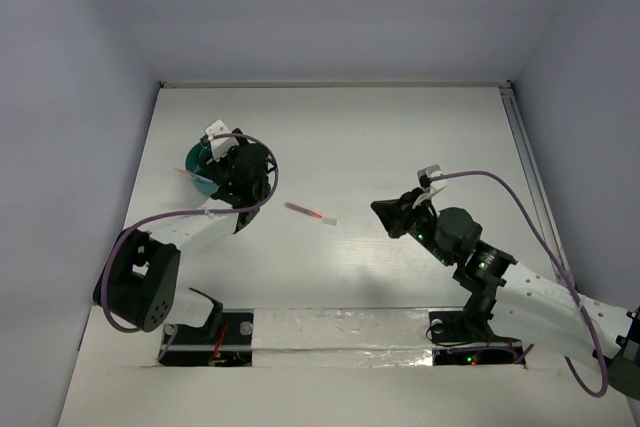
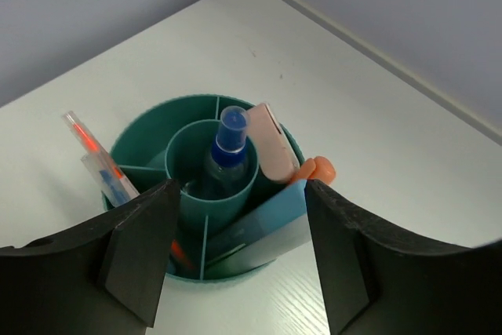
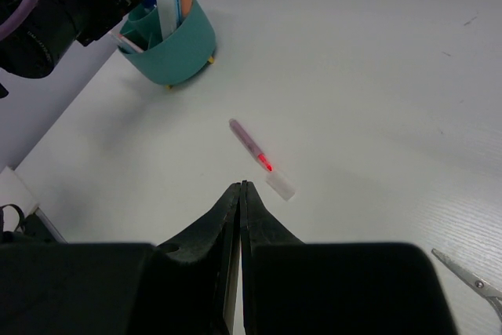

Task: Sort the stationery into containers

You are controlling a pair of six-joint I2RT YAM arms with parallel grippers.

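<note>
The teal divided holder [image 2: 208, 208] at the table's left holds a blue-capped bottle [image 2: 228, 143], pens and other stationery [image 2: 259, 225]. My left gripper is open just above it, its fingers spread over the contents. A pink-red marker [image 1: 305, 210] with a clear end lies loose near the table's middle. In the right wrist view scissors [image 3: 465, 274] lie at the lower right. My right gripper is shut, with nothing visible between its fingers, to the right of the marker.
The white table [image 1: 360, 127] is bare at the back and across the middle apart from the marker. Grey walls [image 1: 80, 67] border it, and a metal rail runs along the back edge.
</note>
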